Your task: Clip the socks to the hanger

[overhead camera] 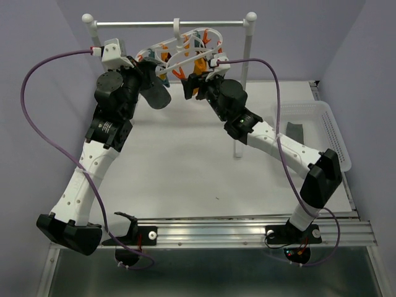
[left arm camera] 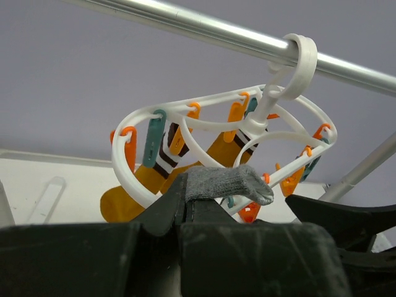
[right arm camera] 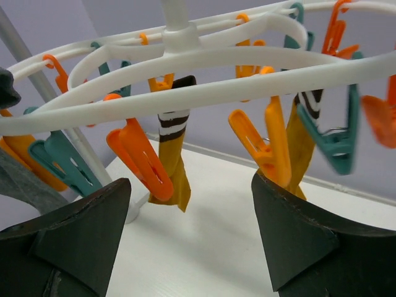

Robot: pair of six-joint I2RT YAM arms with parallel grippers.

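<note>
A white clip hanger (left arm camera: 132, 184) with orange and teal clips hangs from the rail. Striped yellow socks (left arm camera: 114, 204) hang from its clips. My left gripper (overhead camera: 147, 71) is shut on a grey sock (left arm camera: 223, 184), which droops below it in the top view. My right gripper (overhead camera: 193, 83) is open beside the hanger; in its wrist view an orange clip (right arm camera: 139, 161) and other clips are ahead of its fingers, none clearly between them in a grasp.
A white basket (overhead camera: 331, 136) with a grey sock (overhead camera: 294, 133) stands at the right. The metal rail (overhead camera: 136, 25) and upright posts surround the hanger. The middle of the table is clear.
</note>
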